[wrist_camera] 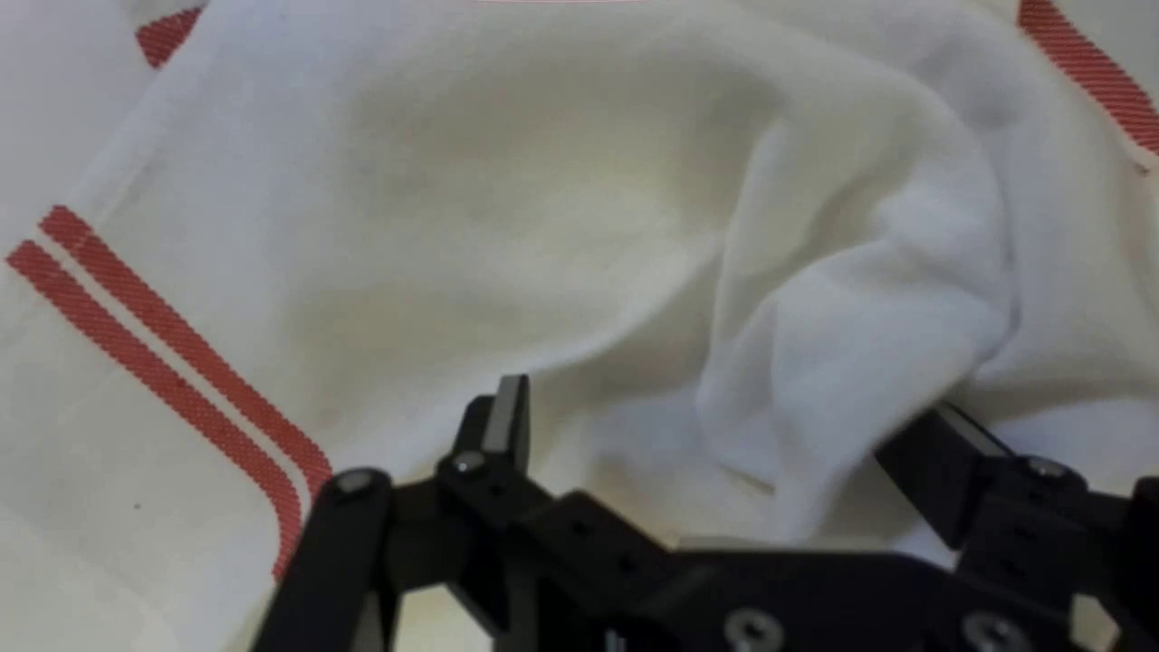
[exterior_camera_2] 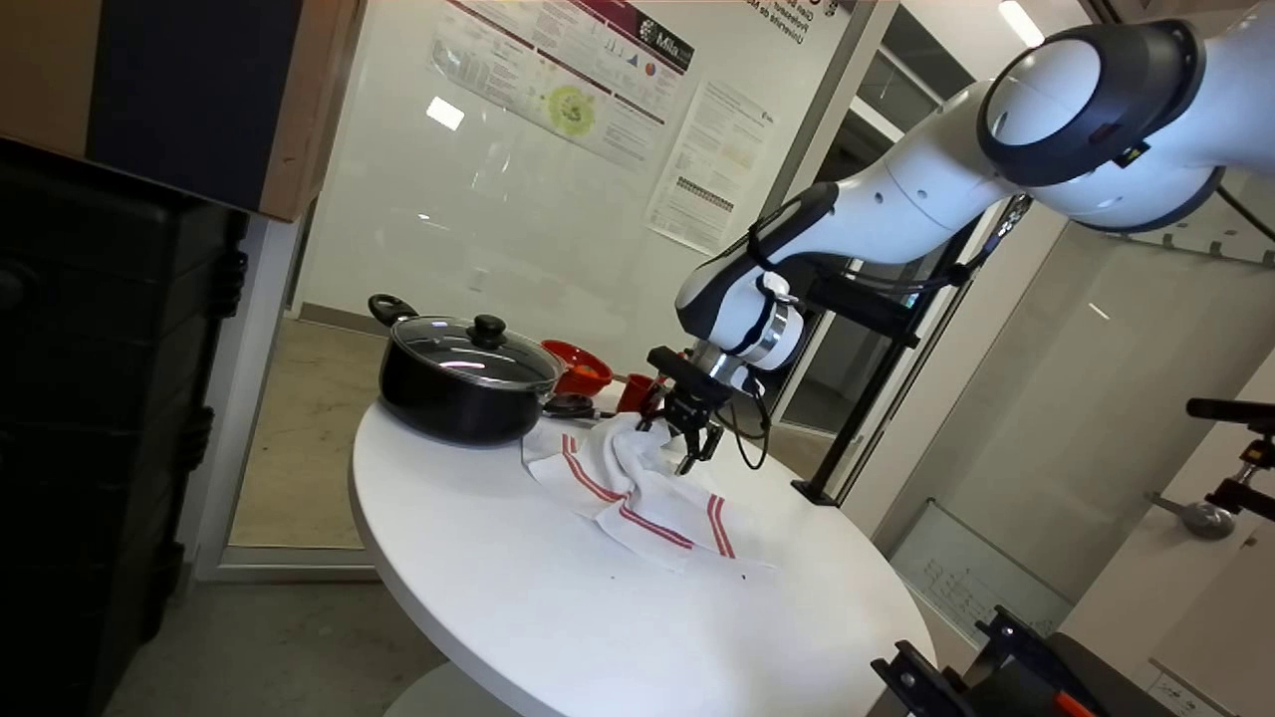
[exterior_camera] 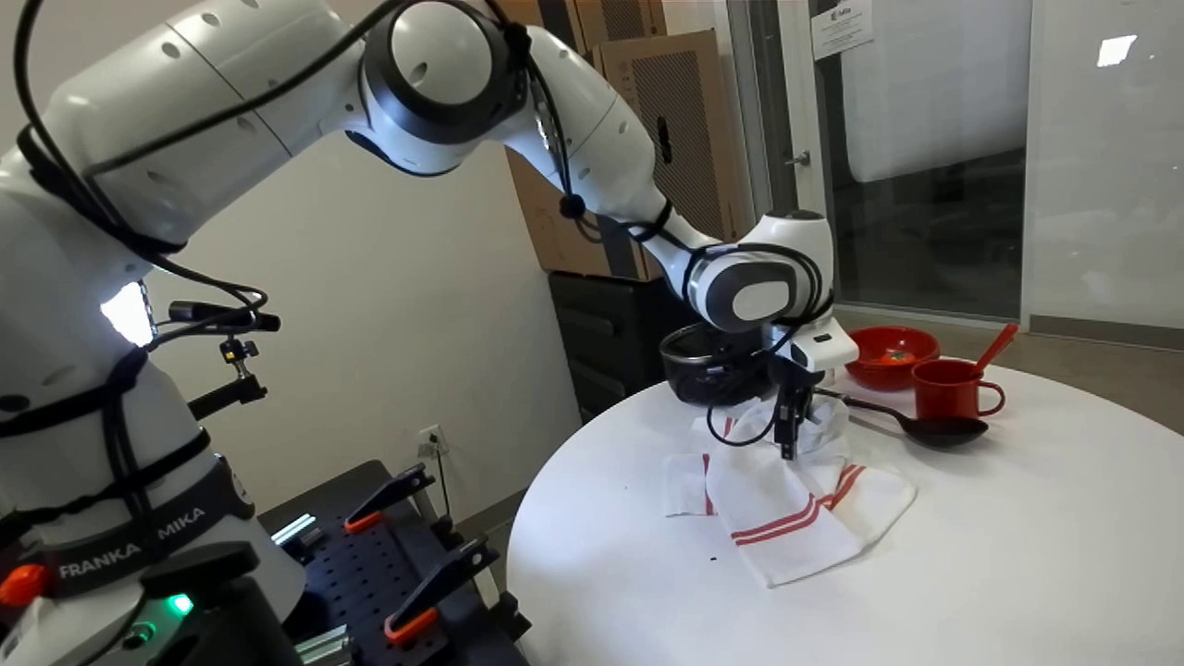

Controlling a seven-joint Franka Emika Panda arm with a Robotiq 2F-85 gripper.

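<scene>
A white towel with red stripes [exterior_camera: 783, 505] lies crumpled on the round white table, its folds bunched up at the back. In the wrist view the towel [wrist_camera: 489, 217] fills most of the picture. My gripper is open there, its two fingers wide apart. The left finger [wrist_camera: 505, 424] stands in front of the cloth, while a raised fold partly covers the tip of the right one. Seen from outside, the gripper [exterior_camera: 789, 444] points down over the bunched part. In the other exterior view the gripper [exterior_camera_2: 675, 448] is at the towel's far side.
Behind the towel stand a black pot with a glass lid [exterior_camera_2: 466, 382], a red bowl [exterior_camera: 890, 357] and a red mug [exterior_camera: 949, 390] holding a red utensil. A black ladle [exterior_camera: 938, 429] lies near the mug. The table's front [exterior_camera: 943, 577] is clear.
</scene>
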